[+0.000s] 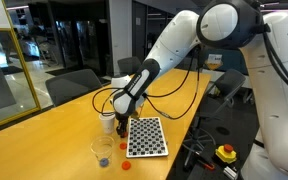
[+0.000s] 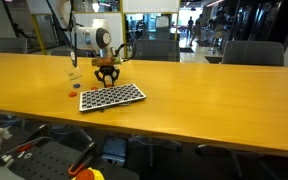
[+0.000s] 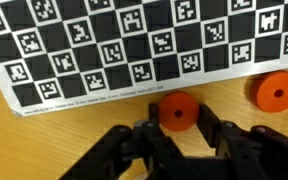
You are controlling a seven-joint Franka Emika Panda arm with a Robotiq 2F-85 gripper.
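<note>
In the wrist view, an orange-red disc [image 3: 178, 111] lies between the tips of my gripper, right at the edge of a black-and-white marker board [image 3: 94, 96]. The fingertips stand close on either side of the disc; whether they press on it cannot be made out. A second orange-red disc [image 3: 274, 91] with a dark centre lies off to the right, beside the board. From outside, my gripper [image 2: 107, 76] points down behind the board [image 2: 112, 98], low over the table.
A clear cup [image 1: 103, 150] and a white cup [image 1: 108, 121] stand left of the board. Red discs [image 1: 126, 166] lie near its left side. A yellow and red button box [image 1: 225, 153] is off to the right. Wide bare table [image 2: 214, 100] extends right of the board.
</note>
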